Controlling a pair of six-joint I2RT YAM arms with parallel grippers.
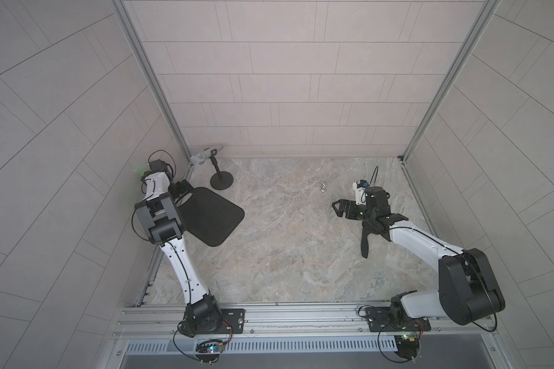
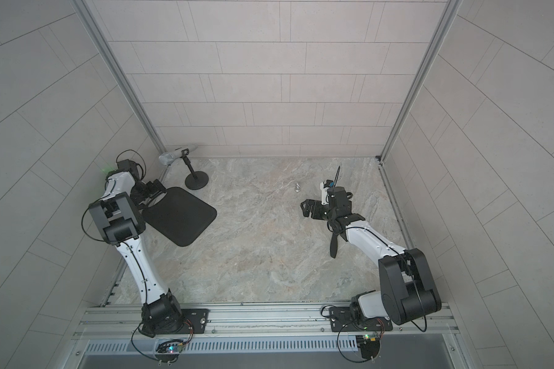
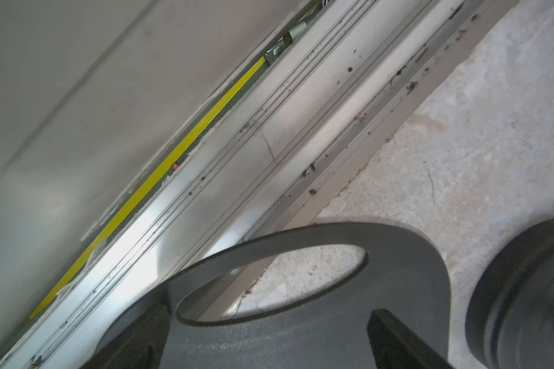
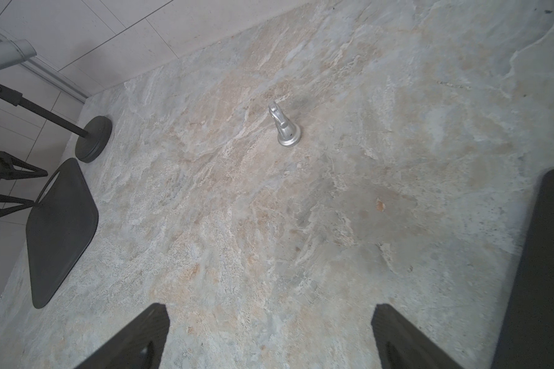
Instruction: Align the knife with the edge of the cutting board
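The black cutting board (image 1: 212, 216) lies at the left of the counter, its handle slot toward the side wall. In the left wrist view, the handle end of the board (image 3: 326, 326) shows between the fingers of my left gripper, which is open. The black knife (image 1: 364, 244) lies at the right, partly covered by the right arm. A dark slab at the right edge of the right wrist view appears to be the knife (image 4: 541, 270). Left of it, my right gripper stands open over bare counter, nothing between its fingers.
Behind the board stands a stand with a round black base (image 1: 221, 180). A small silver fitting (image 4: 286, 129) sits toward the back right. The side wall's metal rail (image 3: 277, 153) runs close to the left gripper. Mid-counter is clear.
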